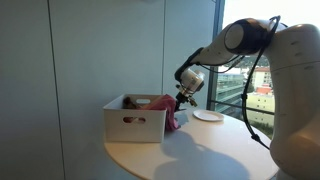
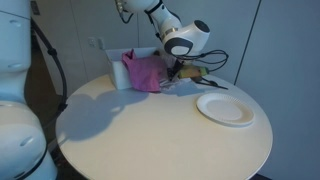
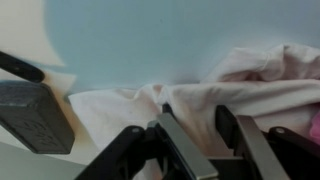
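A whitish cloth (image 3: 205, 100) lies crumpled under my gripper in the wrist view. The two dark fingers stand apart, with cloth showing in the gap; no firm grip on it can be seen. In exterior view 1, the gripper (image 1: 181, 101) is low over the table, just right of a pink cloth (image 1: 171, 112). That pink cloth (image 2: 146, 73) hangs over the side of a white box (image 2: 119, 76) in exterior view 2. There the arm's wrist partly hides the fingertips.
A white plate (image 2: 226, 109) rests on the table to one side. A dark grey block (image 3: 36, 116) and a black handle-like piece (image 3: 20, 68) are left of the fingers. The front tabletop (image 2: 150, 140) is clear.
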